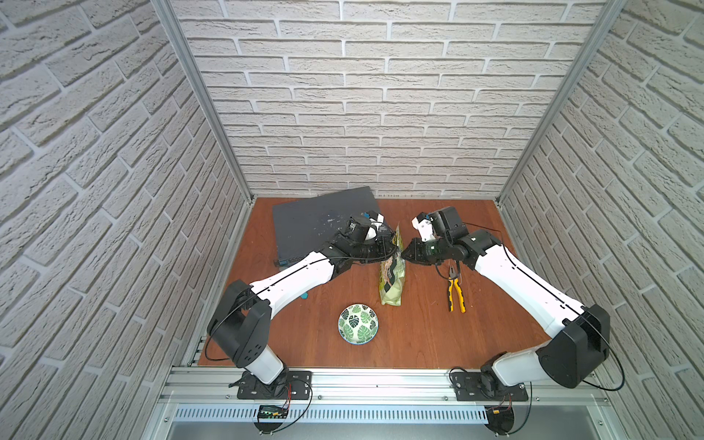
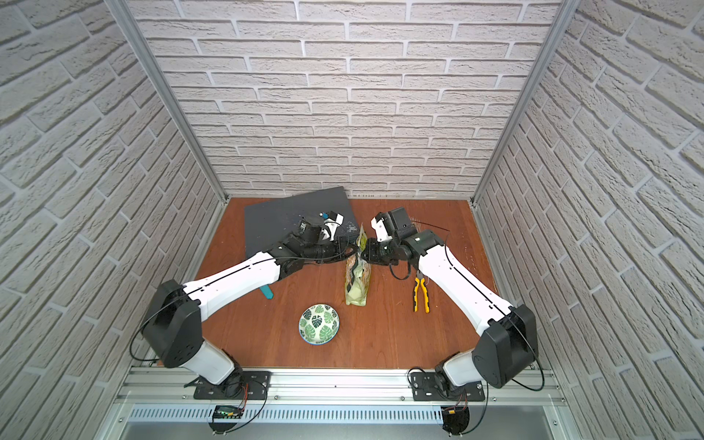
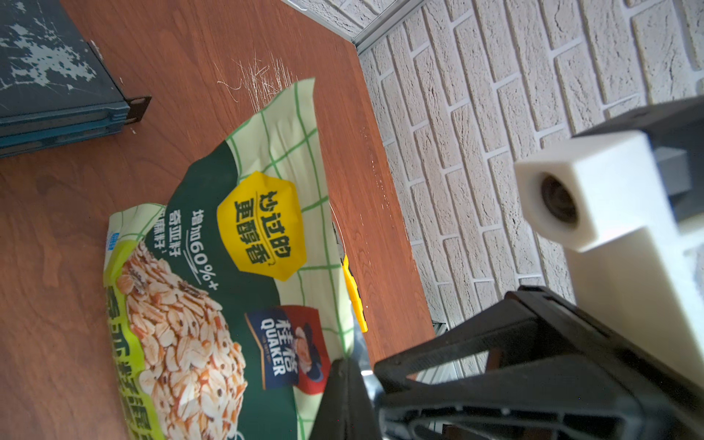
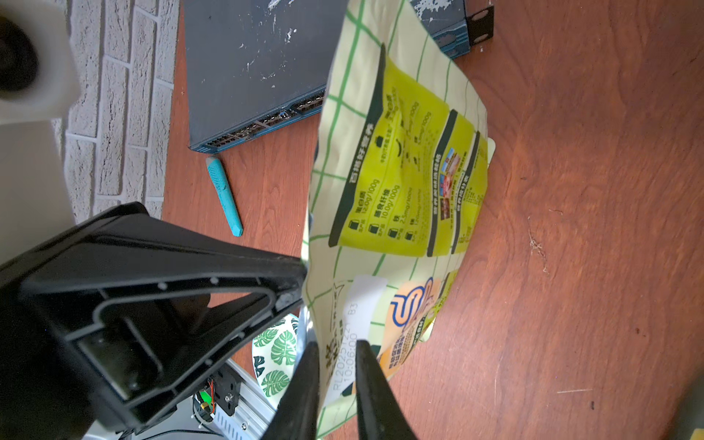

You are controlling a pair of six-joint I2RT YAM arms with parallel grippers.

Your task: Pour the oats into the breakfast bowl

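The oats bag stands upright in the middle of the table, its top between my two grippers, which face each other from either side. My left gripper is shut at the bag's upper left, apparently on the thin film. My right gripper is shut at the opposite side of the top; in the right wrist view its fingertips lie against the bag, and what is between them is hard to tell. The white bowl with green leaves sits in front of the bag, slightly to its left.
A dark metal box lies at the back left, with a teal utility knife near it. Yellow-handled pliers lie to the right. The front right of the table is clear.
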